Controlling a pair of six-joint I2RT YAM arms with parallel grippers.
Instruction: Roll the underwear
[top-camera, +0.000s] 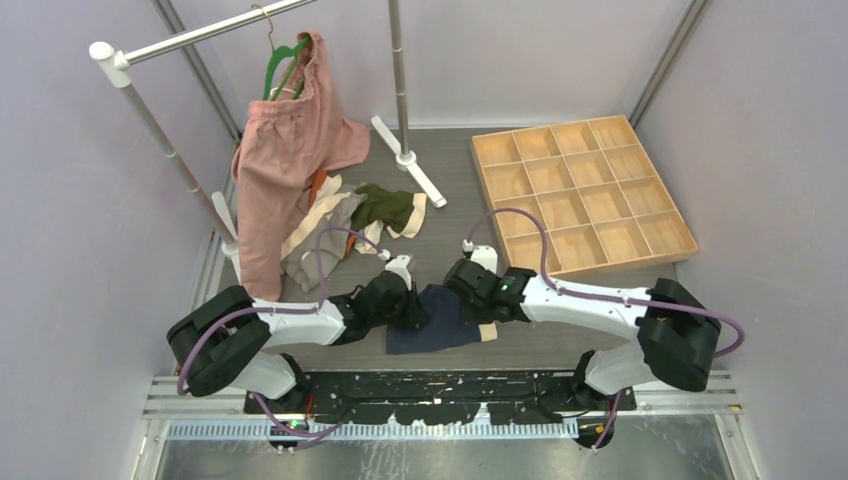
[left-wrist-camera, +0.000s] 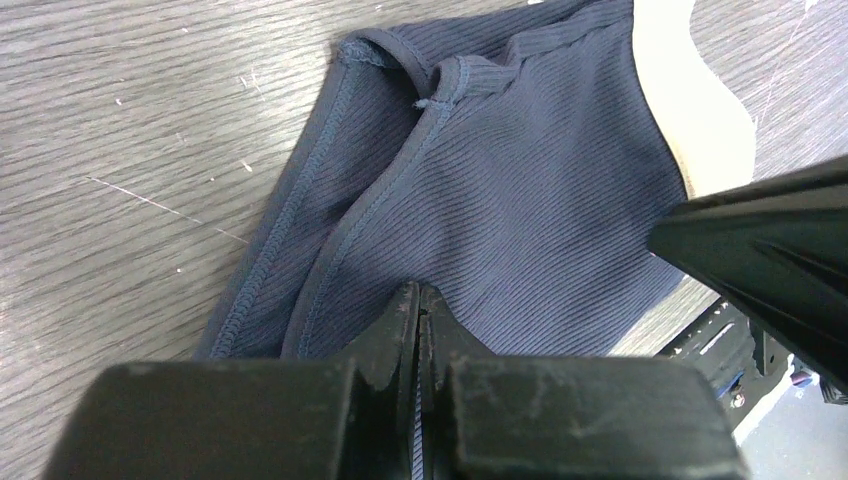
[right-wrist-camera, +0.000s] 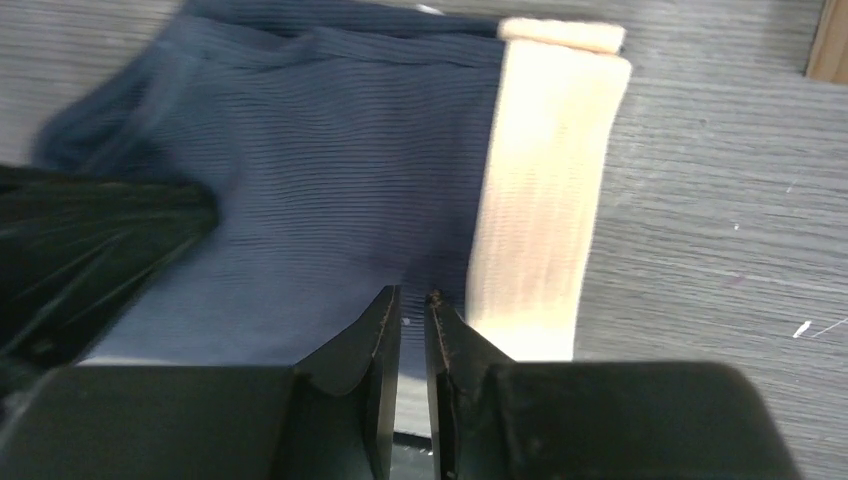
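The navy underwear (top-camera: 440, 335) lies folded flat on the grey table, its cream waistband (top-camera: 488, 332) on the right side. My left gripper is shut, its tips low over the left part of the cloth; I see no fabric clearly pinched there. Over the right part, my right gripper is almost fully shut, with a narrow gap and navy cloth visible in it. In the right wrist view the waistband (right-wrist-camera: 545, 190) runs just right of its tips. Whether either pair of tips touches the cloth is hard to tell.
An empty wooden compartment box (top-camera: 585, 195) stands at the back right. Other garments (top-camera: 375, 212) are heaped at the back left, beneath pink trousers (top-camera: 280, 160) on a hanging rack. A strip of bare table shows behind the underwear.
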